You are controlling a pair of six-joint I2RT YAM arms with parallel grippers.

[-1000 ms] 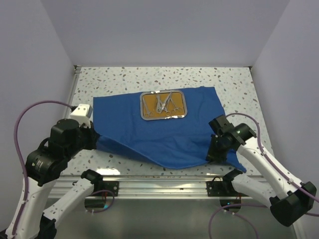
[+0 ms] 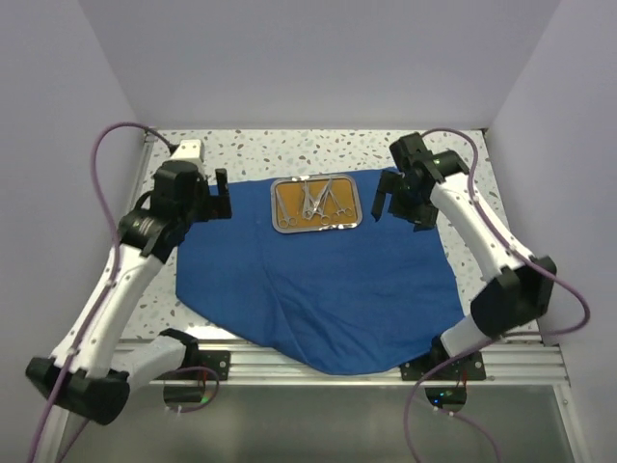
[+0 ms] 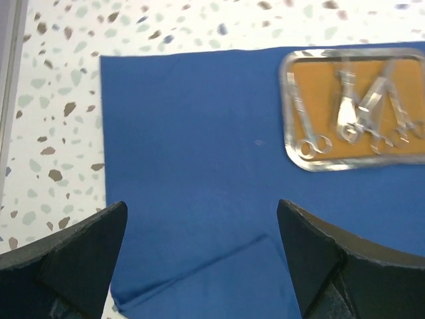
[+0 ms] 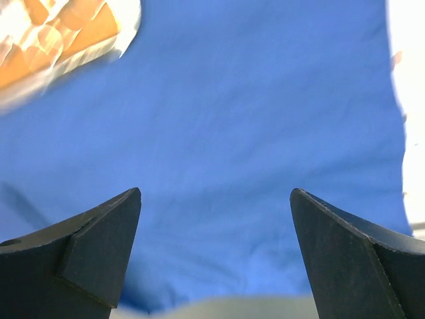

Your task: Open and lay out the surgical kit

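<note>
A blue cloth (image 2: 337, 289) lies spread over the table, its front edge uneven and folded. On it, at the back middle, sits a steel tray (image 2: 316, 229) with an orange bottom, holding several scissor-like instruments (image 3: 307, 146). My left gripper (image 2: 208, 203) hangs open over the cloth's back left, left of the tray. My right gripper (image 2: 403, 201) is open above the cloth's right part, just right of the tray. Both have nothing between their fingers. The right wrist view is blurred.
Speckled tabletop (image 2: 289, 149) shows behind and beside the cloth. Grey walls close in the back and both sides, and a metal rail (image 2: 289, 376) runs along the front.
Both grippers let go of the cloth's front, which now lies lower and flatter toward the front edge. Both arms have since risen and moved toward the back of the table.
</note>
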